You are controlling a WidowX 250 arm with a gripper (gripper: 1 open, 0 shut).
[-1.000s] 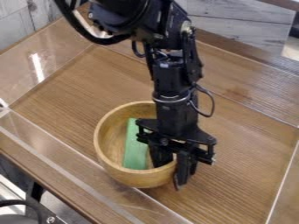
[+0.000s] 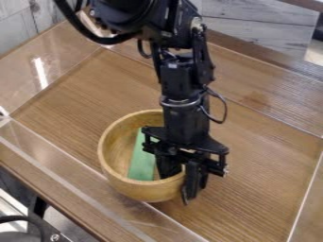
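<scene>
A yellow-tan bowl [image 2: 116,163] sits on the wooden surface in the lower middle, with a green object [image 2: 144,154] lying inside it. My black gripper [image 2: 187,172] is down at the bowl's right side, over and partly inside it, hiding that part of the bowl. I cannot make out whether its fingers are open or closed, or whether anything is between them.
The wooden surface [image 2: 259,180] is clear to the right and at the upper left. A pale grey wood-grain board [image 2: 265,19] runs along the back. A dark cable [image 2: 23,220] shows at the lower left.
My gripper has shifted slightly left and up over the last second, and the bowl has moved a little to the left with it.
</scene>
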